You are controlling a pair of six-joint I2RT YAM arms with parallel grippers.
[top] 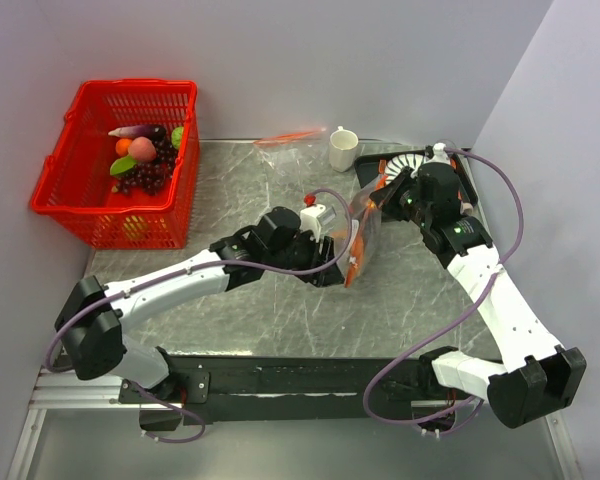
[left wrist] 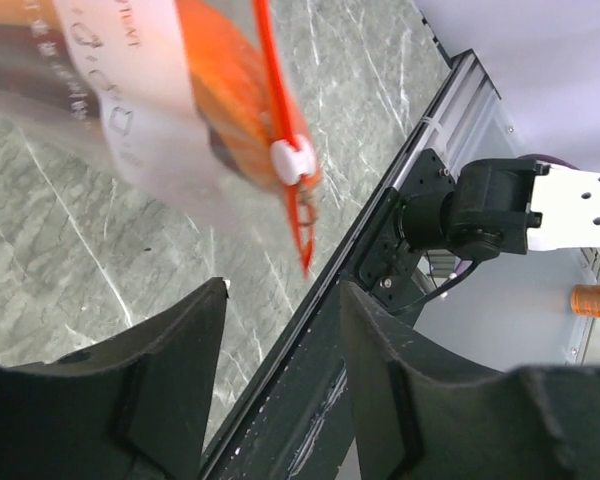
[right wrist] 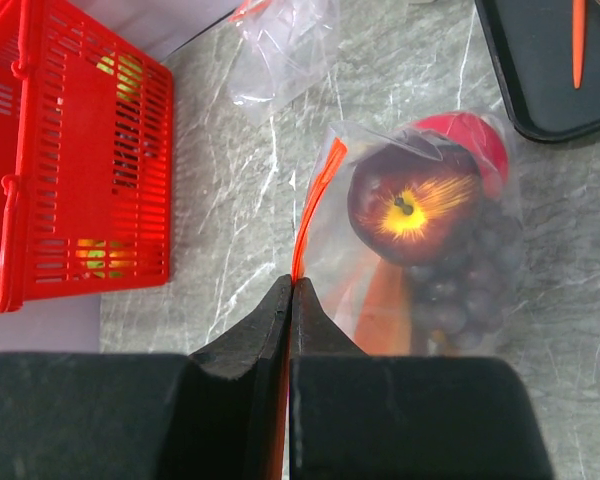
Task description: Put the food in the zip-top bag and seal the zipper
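A clear zip top bag (top: 371,238) with an orange zipper hangs at mid-table from my right gripper (top: 379,200), which is shut on one end of the zipper edge (right wrist: 318,195). Inside show a dark red fruit (right wrist: 412,205), a pink fruit (right wrist: 472,140), dark grapes (right wrist: 462,300) and something long and orange (right wrist: 384,310). My left gripper is part open beside the zipper's lower end, with nothing between its fingers. In the left wrist view the white slider (left wrist: 294,160) sits near that end of the orange strip, beyond the fingertips.
On the back left stands a red basket (top: 185,190) with fruit and vegetables. Another empty bag (top: 292,152), a white mug (top: 343,149) and a black tray (top: 467,185) are along the back. The front of the table (top: 280,325) is clear.
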